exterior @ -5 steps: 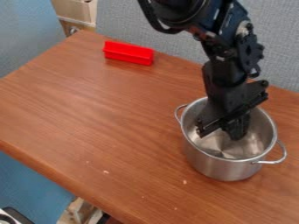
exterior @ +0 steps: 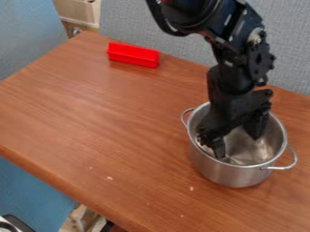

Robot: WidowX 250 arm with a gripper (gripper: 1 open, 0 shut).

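My black gripper (exterior: 227, 136) reaches down into a steel pot (exterior: 238, 177) with two side handles, standing at the right of the wooden table. Its fingers are low inside the pot, toward the left and middle of it. The arm and the pot's wall partly hide the fingers and whatever lies between or beneath them.
A red block (exterior: 133, 54) lies at the back left of the table. The front left and middle of the table are clear. A grey panel stands behind the table, and a blue surface is at the left.
Over the last second my gripper has shifted and turned slightly inside the pot, its lower part moving a little to the left. The pot and red block look unmoved.
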